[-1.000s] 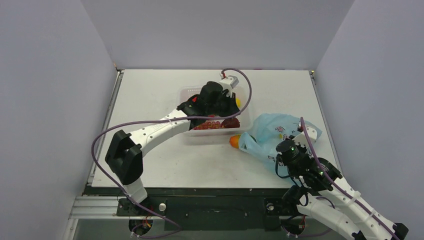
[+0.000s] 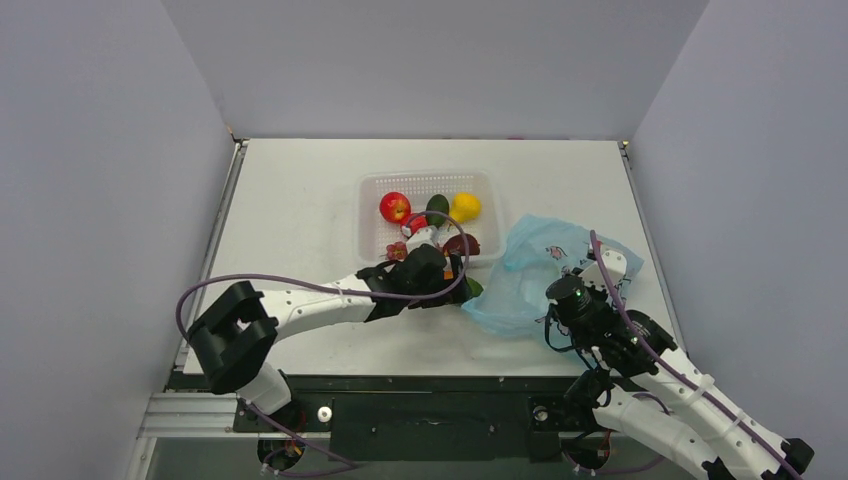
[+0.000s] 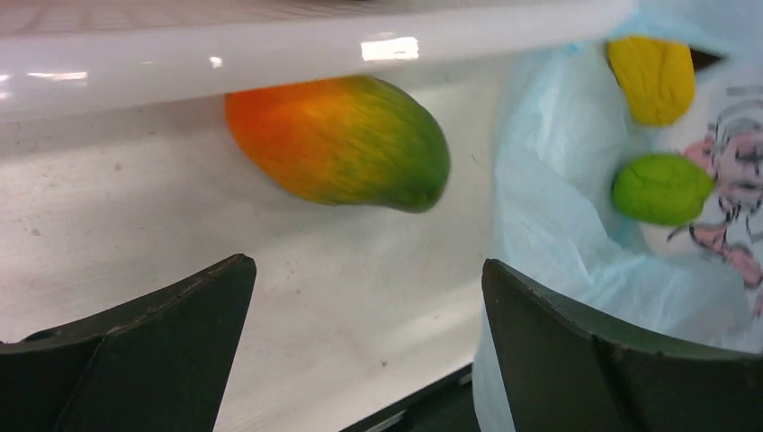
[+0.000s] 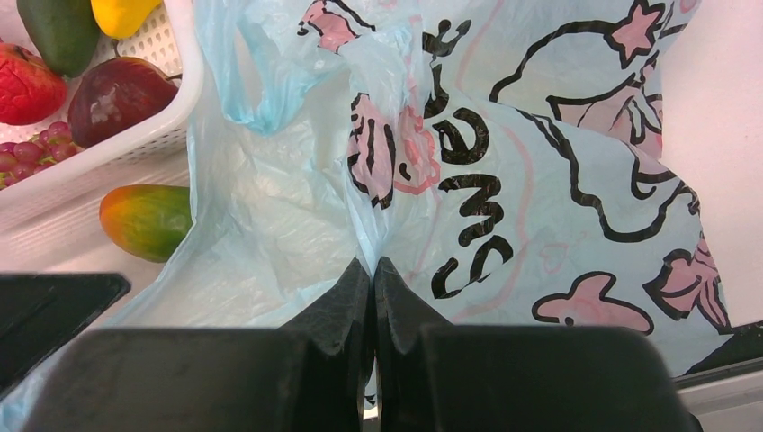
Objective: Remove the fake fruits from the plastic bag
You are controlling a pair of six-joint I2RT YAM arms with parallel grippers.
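Observation:
An orange-green fake mango point(image 3: 346, 144) lies on the table between the white basket and the bag's mouth. My left gripper is open in front of it, apart from it, with nothing between the fingers. In the top view the left arm covers most of the mango. The light blue plastic bag point(image 4: 270, 207) lies on the right, its top pinched in my right gripper, which is shut on the film. In the left wrist view, a green fruit point(image 3: 663, 189) and a yellow fruit point(image 3: 652, 81) show inside the bag.
The white basket point(image 2: 368, 200) behind the mango holds an apple point(image 2: 395, 207), an avocado point(image 2: 437, 209), a yellow pear point(image 2: 465, 206), a dark red fruit point(image 2: 461, 246) and other fruit. Its rim point(image 3: 180, 67) is close to my left gripper. The table's left side point(image 2: 300, 215) is clear.
The mango slid out of the bag's mouth onto the table. My left gripper came toward the front, from over the basket to the mango. The right gripper barely moved.

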